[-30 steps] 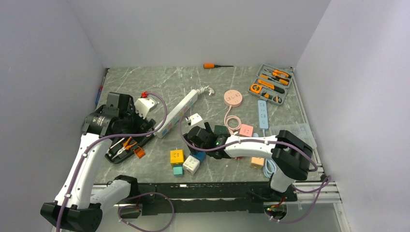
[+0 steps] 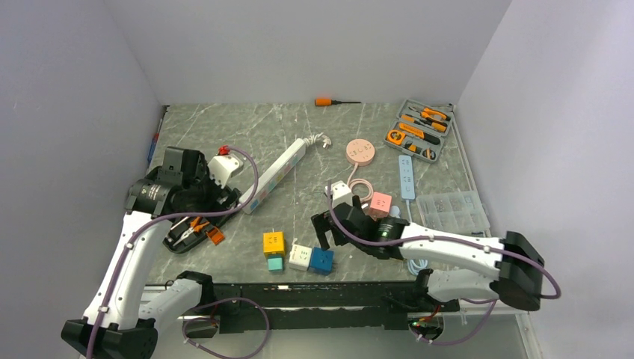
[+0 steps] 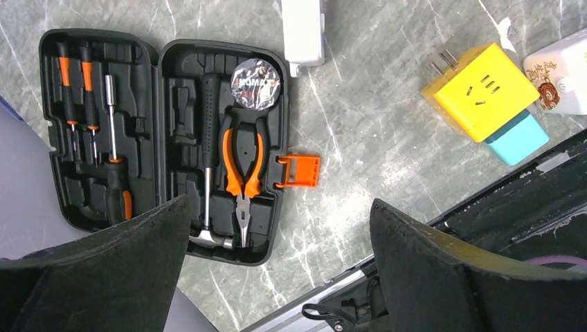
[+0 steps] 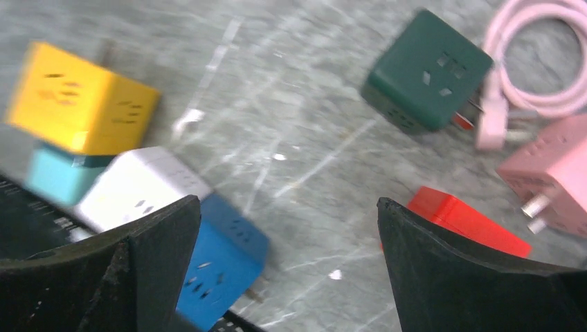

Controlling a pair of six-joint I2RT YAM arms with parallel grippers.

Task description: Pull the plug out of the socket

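In the right wrist view a blue block plug point(image 4: 225, 252) lies against a white block point(image 4: 142, 187), with a metal prong showing on its outer side. To the upper left, a yellow block point(image 4: 118, 114) adjoins a small teal block point(image 4: 66, 173). My right gripper is open above the table, only bare surface between its fingers; the blue block is beside its left finger point(image 4: 149, 263). My left gripper hangs open over the black tool case point(image 3: 163, 173) at the left. Whether the blue and white blocks are joined I cannot tell.
A green block point(image 4: 426, 72), a red block point(image 4: 464, 221) and a pink block point(image 4: 554, 173) lie to the right. A long white power strip point(image 2: 277, 176) spans the middle left. At the far right are a clear organizer point(image 2: 452, 213) and a grey toolbox point(image 2: 422, 131).
My right arm has moved right, away from the blocks. The white and blue blocks turned from slanted to a straight row. The left arm has stayed nearly still.
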